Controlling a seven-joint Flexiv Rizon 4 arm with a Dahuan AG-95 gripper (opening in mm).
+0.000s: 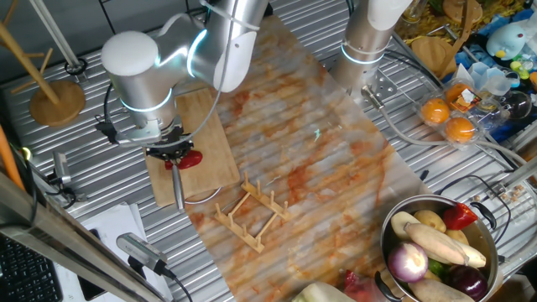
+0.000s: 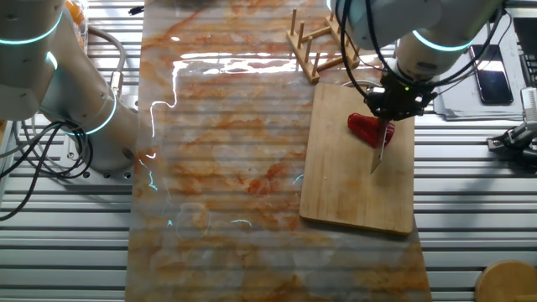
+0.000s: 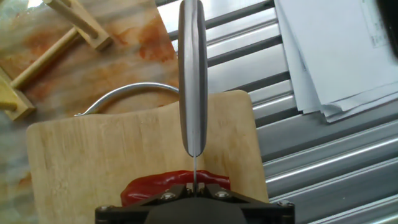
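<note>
My gripper (image 1: 170,149) is shut on a knife (image 1: 178,189) above the cutting board (image 1: 214,138). In the wrist view the knife's grey handle (image 3: 193,74) points away from the fingers, and its thin edge runs between them. Exterior view 2 shows the blade (image 2: 380,155) slanting down over the board, right beside or against a red pepper (image 2: 362,127). That pepper (image 3: 152,185) lies across the board under my fingers, partly covered by them in the wrist view. Whether the blade has entered the pepper cannot be made out.
A wooden peg rack (image 1: 252,216) stands just off the board's handle end. Papers (image 3: 342,56) lie beside the board. A pot (image 1: 388,243) of vegetables sits at the front right, and the base of my own arm (image 1: 367,42) rises at the back. The marbled mat's middle is clear.
</note>
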